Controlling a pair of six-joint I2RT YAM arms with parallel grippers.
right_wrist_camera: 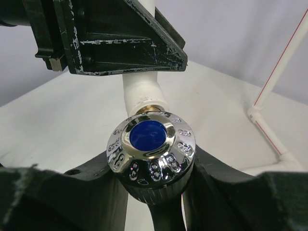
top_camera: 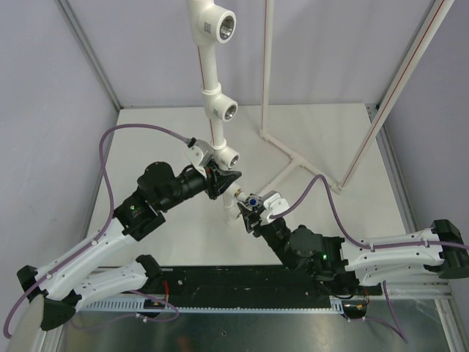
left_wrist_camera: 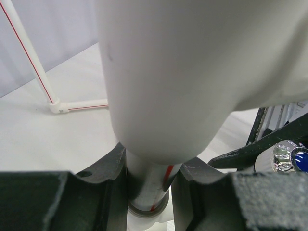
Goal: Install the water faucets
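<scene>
A white PVC pipe (top_camera: 209, 70) carries several tee fittings. My left gripper (top_camera: 223, 176) is part open round the pipe just below a fitting; in the left wrist view the fitting (left_wrist_camera: 163, 72) fills the upper middle, the pipe (left_wrist_camera: 153, 183) between the fingers. My right gripper (top_camera: 252, 208) is shut on a chrome faucet with a blue centre (right_wrist_camera: 148, 135). The faucet sits in front of a white outlet (right_wrist_camera: 144, 89), brass thread showing behind its knob; how far it is engaged cannot be told.
Thin white pipe framework (top_camera: 293, 158) stands on the white board (top_camera: 154, 117) behind and to the right. The board's left part is clear. A dark edge and grate lie along the front.
</scene>
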